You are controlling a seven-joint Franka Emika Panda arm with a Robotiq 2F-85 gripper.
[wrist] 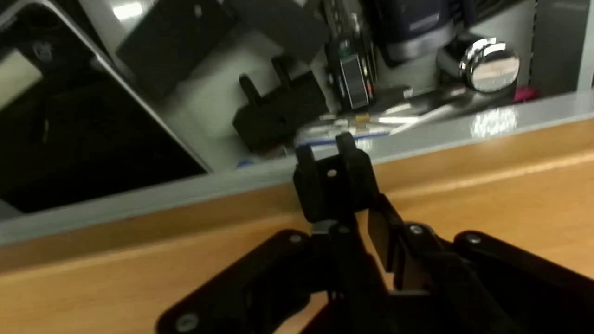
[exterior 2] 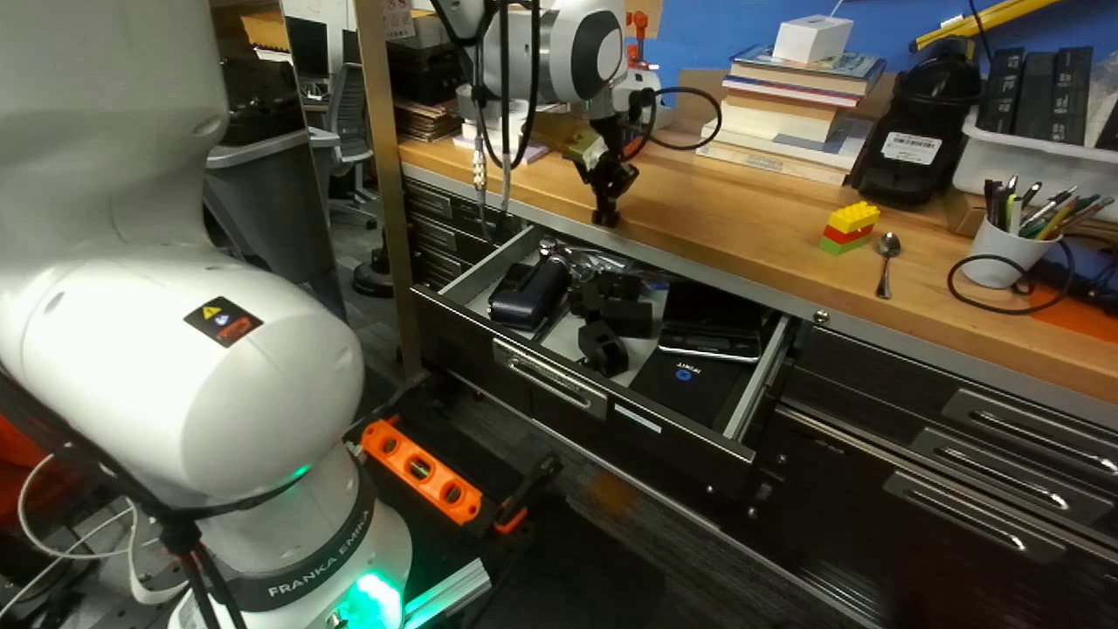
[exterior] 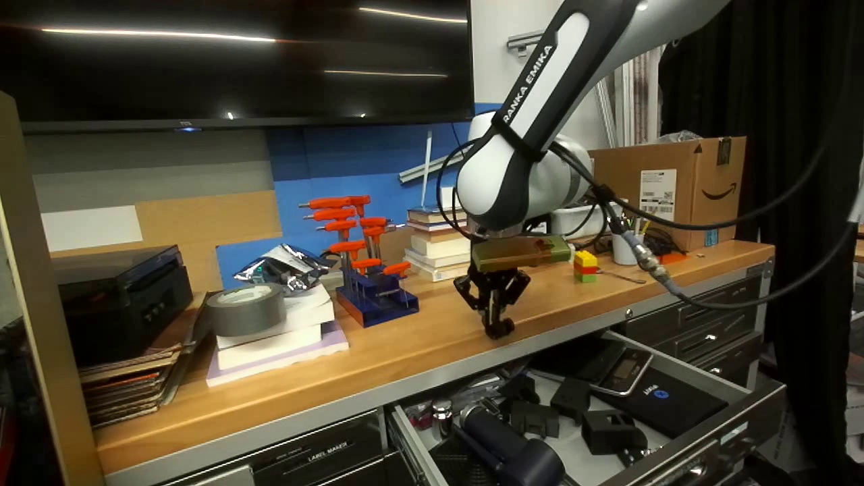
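Note:
My gripper (exterior: 491,303) is shut on a small black bracket (wrist: 332,181) with two prongs. In the wrist view the bracket lies over the table's front edge, its prongs towards the drawer. Exterior view 2 has the gripper (exterior 2: 608,190) pointing down above the wooden tabletop, near the front edge. Below that edge the drawer (exterior 2: 484,298) is pulled out. A similar black two-pronged part (wrist: 284,111) rests inside it, among several dark items.
In the drawer are a dark cylindrical case (exterior: 518,453), a handheld device (exterior: 627,371) and a flat black box (exterior: 668,401). On the table stand an orange-handled tool rack (exterior: 376,300), toy bricks (exterior 2: 846,229), a spoon (exterior 2: 886,262) and a pen cup (exterior 2: 1001,257).

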